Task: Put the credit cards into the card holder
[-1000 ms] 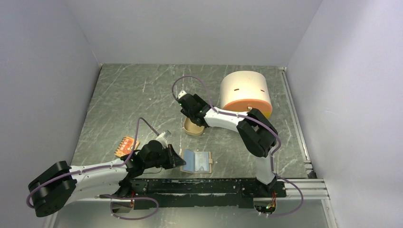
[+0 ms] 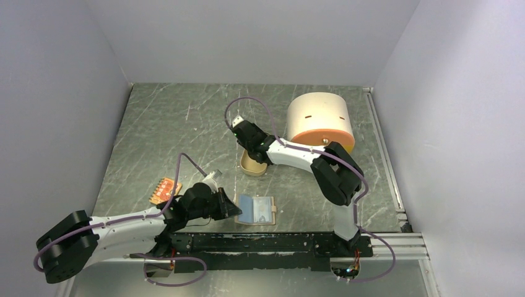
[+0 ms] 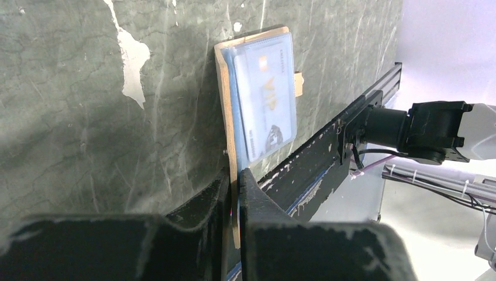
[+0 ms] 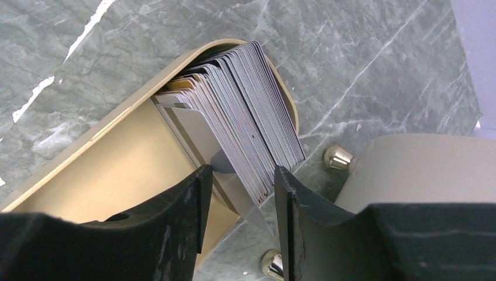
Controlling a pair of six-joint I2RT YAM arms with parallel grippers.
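Observation:
The card holder (image 2: 262, 210) lies opened at the front of the table. In the left wrist view, a clear bluish sleeve (image 3: 269, 88) shows a card inside it. My left gripper is shut on an edge of the holder, its tan cover and sleeves pinched between the fingers. A tightly packed row of cards (image 4: 251, 111) leans in one end of a tan box. My right gripper is partly open over that row, its fingers spread either side of the front cards. Closest to the left finger is a greyish, see-through card (image 4: 196, 134).
The tan oval box (image 2: 252, 171) sits mid-table, its other end empty. Behind it to the right stands a large cream-coloured drum (image 2: 319, 111). A small orange notebook (image 2: 165, 190) lies beside the left arm. The table's back left is clear.
The fingers of my right gripper look less spread in the top view than a second ago, and the box sits very slightly further right. My left arm and the holder have not moved.

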